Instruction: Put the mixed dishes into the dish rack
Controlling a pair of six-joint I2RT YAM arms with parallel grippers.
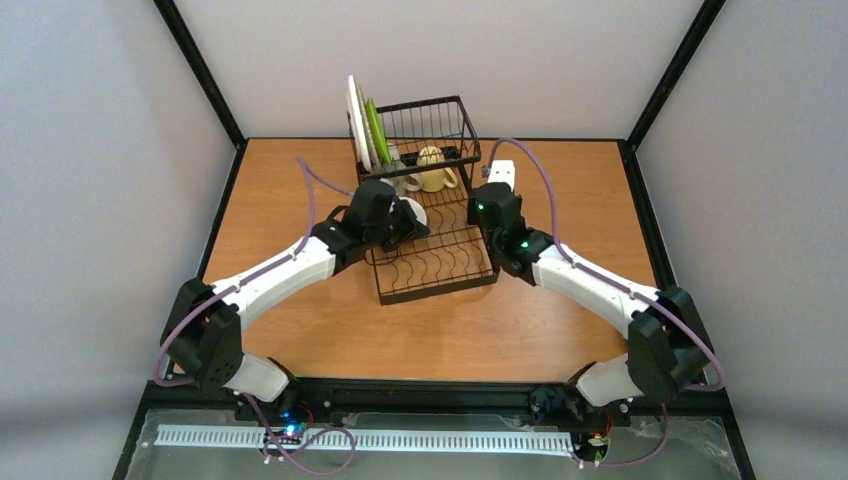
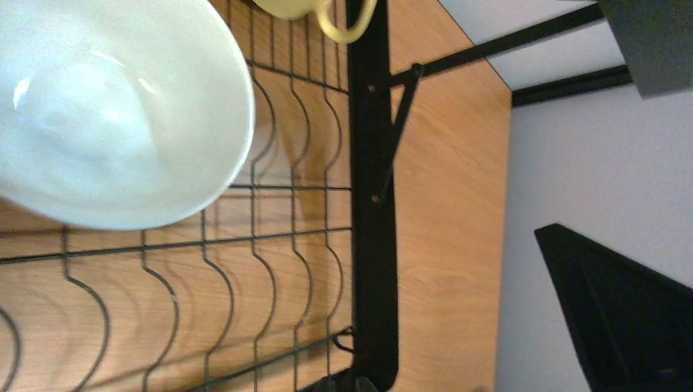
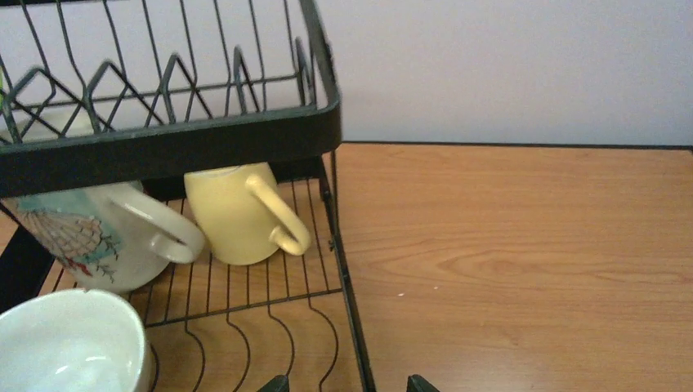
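Note:
A white bowl rests in the rack's lower tier; in the top view my left gripper partly covers the bowl. Right beside that bowl, the left gripper is shut, with nothing visible between its fingertips. My right gripper stands open and empty at the rack's right side, its tips just showing at the bottom edge of the right wrist view. Behind the bowl are a yellow mug and a patterned white mug, both tilted under the upper tier. The dish rack has two tiers.
White plates and a green plate stand upright at the upper tier's left end. The front of the lower tier is bare wire. Open wooden table lies to the right of the rack.

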